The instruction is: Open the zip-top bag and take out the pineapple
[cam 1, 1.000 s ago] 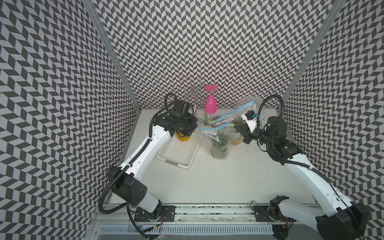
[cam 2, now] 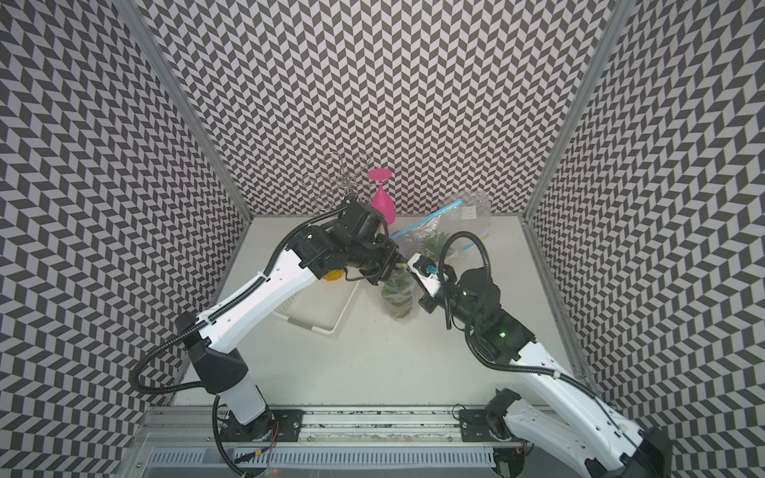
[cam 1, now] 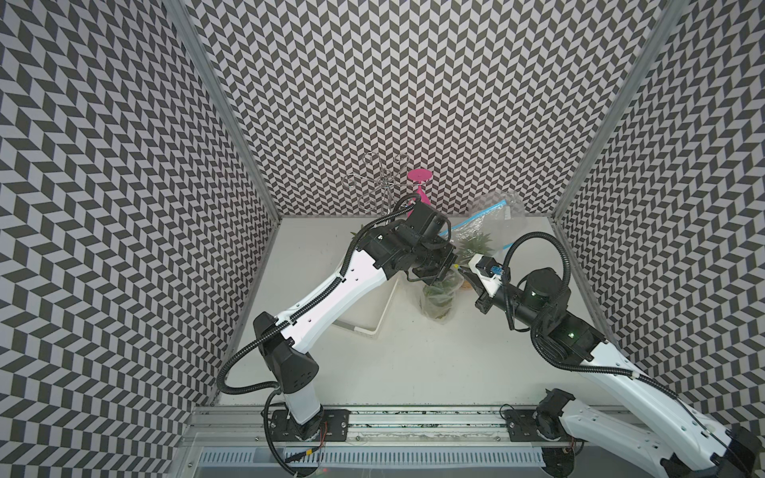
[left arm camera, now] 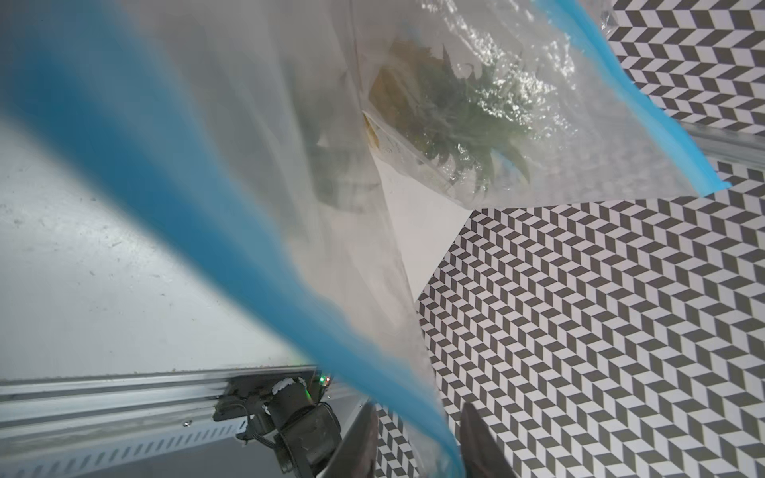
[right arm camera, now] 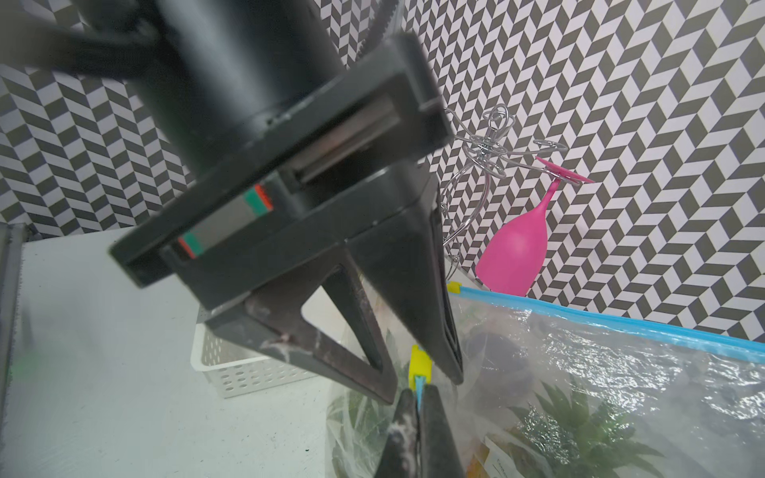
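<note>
A zip bag (cam 1: 436, 302) with a pineapple inside stands mid-table. Behind it lies another bag (cam 2: 474, 207) with blue seals and green leaves (right arm camera: 577, 430). My left gripper is part open, the near bag's blurred blue seal between its fingers; whether it grips is unclear. My right gripper is shut at that bag's top, a thin blue strip at its tips, just below a yellow slider (right arm camera: 420, 358) beside the left fingertips. The fruit body is hard to see.
A white basket (cam 2: 318, 322) with something yellow (cam 2: 333, 275) is left of the bag. A pink glass (right arm camera: 514, 247) on a wire stand is behind. The front table is clear.
My left gripper moved right along the bag's top toward the right one, which moved toward the front and slightly left. The near bag's top drew together.
</note>
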